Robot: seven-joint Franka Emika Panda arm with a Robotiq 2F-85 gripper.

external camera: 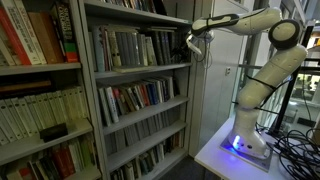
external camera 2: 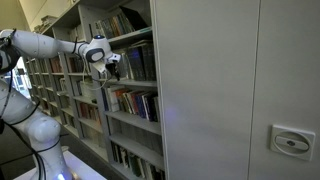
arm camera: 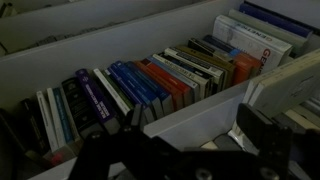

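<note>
No single object stands out as the one being handled. In the wrist view my gripper is open, its dark fingers (arm camera: 132, 138) wide apart with nothing held between them. Beyond them runs a shelf row of books (arm camera: 175, 78) with red, blue, black and white spines. A pale book or box (arm camera: 285, 85) lies close to the right finger; whether they touch, I cannot tell. Exterior view 1 has the gripper (external camera: 187, 46) in front of the upper bookshelf, small and dark against the books. From the other side, the gripper (external camera 2: 109, 74) also appears up at shelf height.
Tall grey bookcases (external camera: 91, 100) full of books fill the left of exterior view 1. The arm stands on a white table (external camera: 222, 160), cables beside its base. A large pale cabinet panel (external camera 2: 210, 90) rises right of the shelves. Open space lies between table and lower shelves.
</note>
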